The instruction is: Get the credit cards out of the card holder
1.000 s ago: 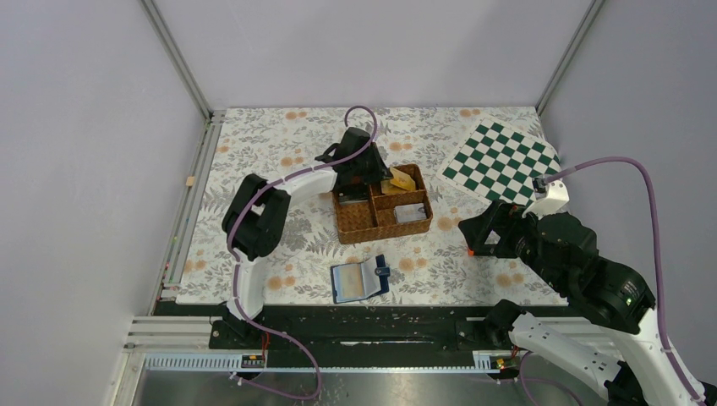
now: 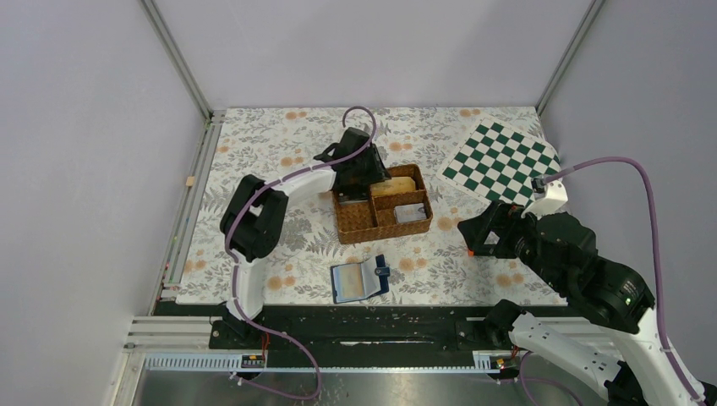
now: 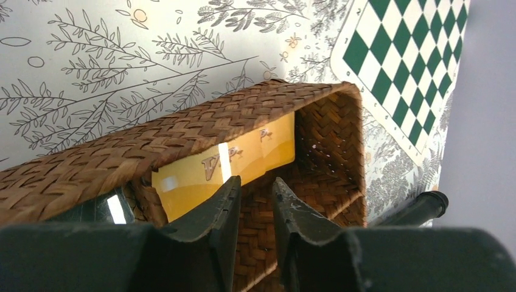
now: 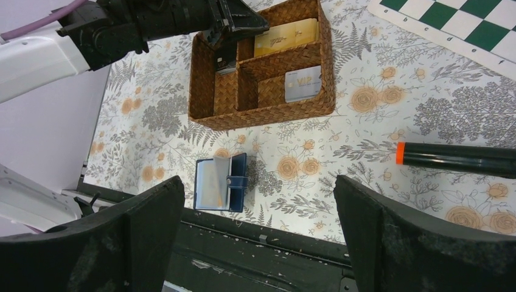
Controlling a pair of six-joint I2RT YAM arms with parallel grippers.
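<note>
Gold VIP cards (image 3: 255, 152) lean against the wall of the upper compartment of the woven basket (image 2: 355, 228). My left gripper is part open just above that compartment, with nothing visible between its fingertips. A silver VIP card (image 4: 302, 85) lies in a lower compartment, dark cards (image 4: 225, 58) in another. A card holder (image 2: 358, 281) lies open at the front, with a pale card in its sleeve. My right gripper stands open at the right, away from the basket.
A checkered mat (image 2: 499, 161) lies at the back right. A dark cylinder with an orange end (image 4: 456, 159) lies near the right gripper. The table around the card holder is clear.
The gold card that was raised in the upper compartment a second ago now sits lower there. The left gripper has shifted slightly. The right arm is still.
</note>
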